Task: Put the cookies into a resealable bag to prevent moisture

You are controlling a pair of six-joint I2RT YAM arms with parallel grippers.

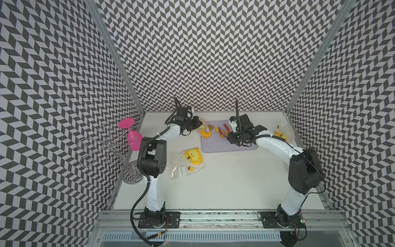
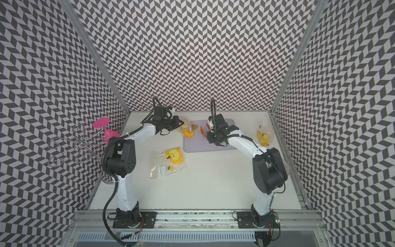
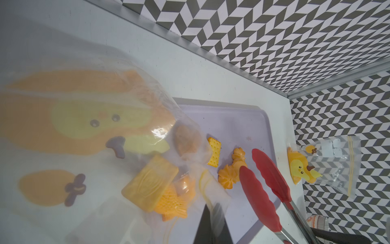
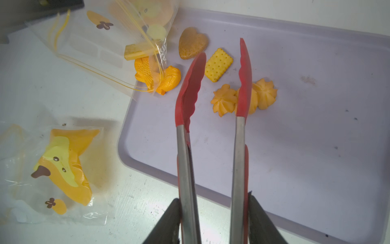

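My left gripper is shut on the film of a clear bear-printed resealable bag, which hangs over the left end of the lilac tray. A wafer and orange fish cookies show through or beside its film; whether all lie inside, I cannot tell. Bare on the tray are a heart cookie, a dotted cracker and several flower cookies. Between the spread fingers of my right gripper sit red-tipped tongs, spread apart over the cookies with none pinched.
A second bear bag lies flat in front of the tray's left end. Another rests at the far right. A wire rack and pink items stand at the left. The table's front middle is clear.
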